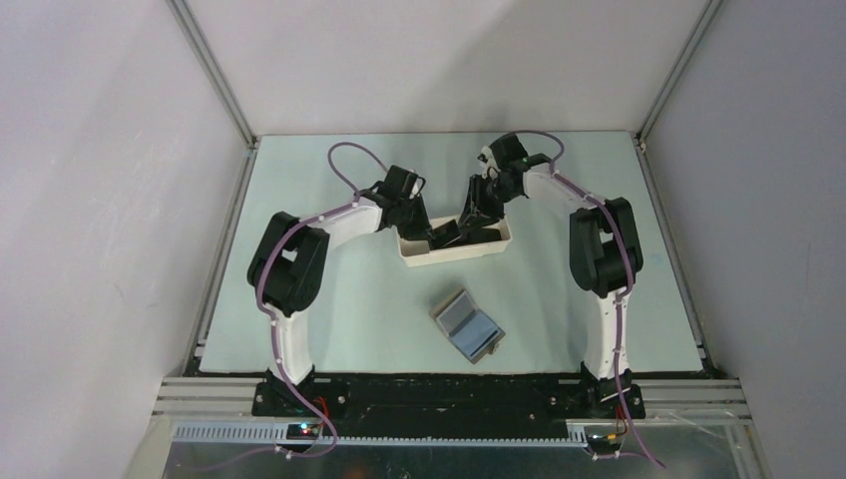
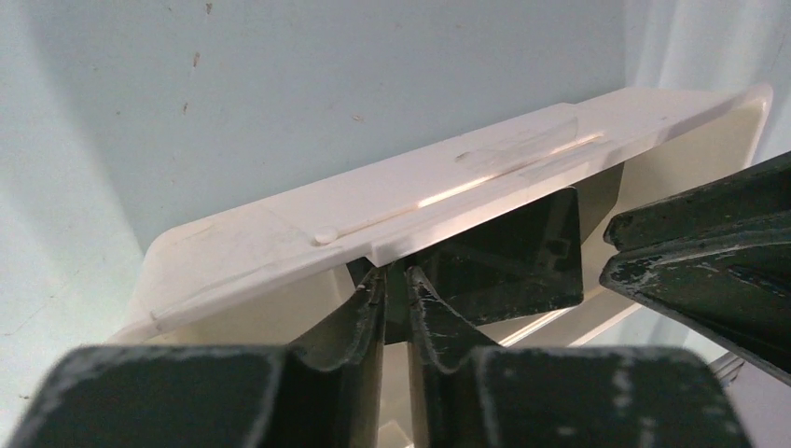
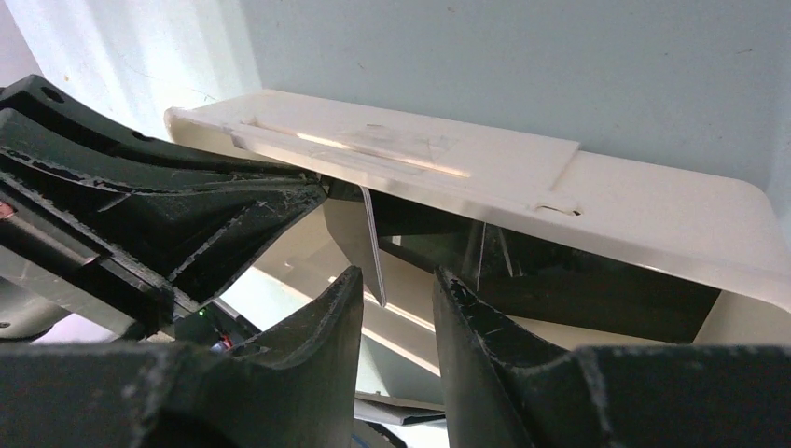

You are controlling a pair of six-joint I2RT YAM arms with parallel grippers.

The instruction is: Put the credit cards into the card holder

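Observation:
In the top view, dark cards lie in a white open box (image 1: 454, 256) at mid-table. A black card (image 2: 522, 257) leans inside the box in the left wrist view, its thin edge (image 3: 375, 247) visible in the right wrist view. My left gripper reaches into the box at the card's near end; a narrow gap shows between its fingertips. Over the box's right half, my right gripper stands open more widely, pointing at the dark cards (image 3: 578, 280). The card holder (image 1: 468, 326) lies spread open in front of the box, grey-blue inside.
The box's raised rim (image 3: 653, 191) borders both grippers closely, and their fingers stand near each other over it. Bare table (image 1: 369, 319) surrounds the holder.

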